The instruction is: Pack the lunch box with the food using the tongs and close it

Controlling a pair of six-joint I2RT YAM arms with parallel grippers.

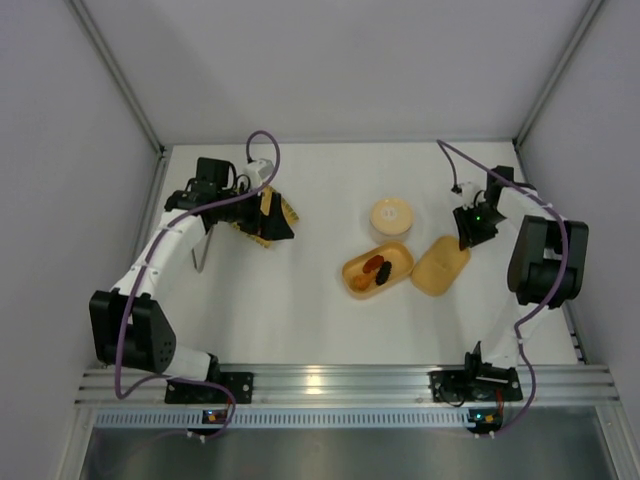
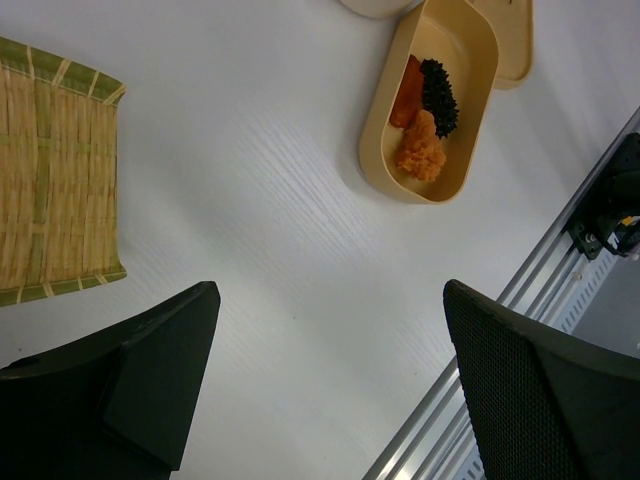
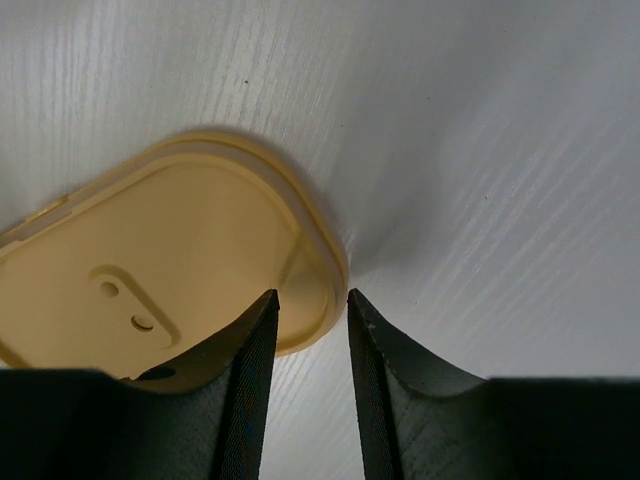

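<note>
The lunch box (image 1: 357, 280) holds orange, red and dark food; in the left wrist view it (image 2: 380, 160) lies upper right. A flat tan lid (image 1: 436, 268) lies right of it, filling the left of the right wrist view (image 3: 200, 240). My right gripper is low at the lid's right rounded end, fingertips part open at its rim; whether they touch it is unclear. My left gripper hangs open over bare table, with nothing between its fingers.
A woven bamboo mat (image 2: 55, 170) lies under the left arm. A round cream container (image 1: 391, 216) stands behind the box. The table's front is clear up to the metal rail (image 1: 330, 368).
</note>
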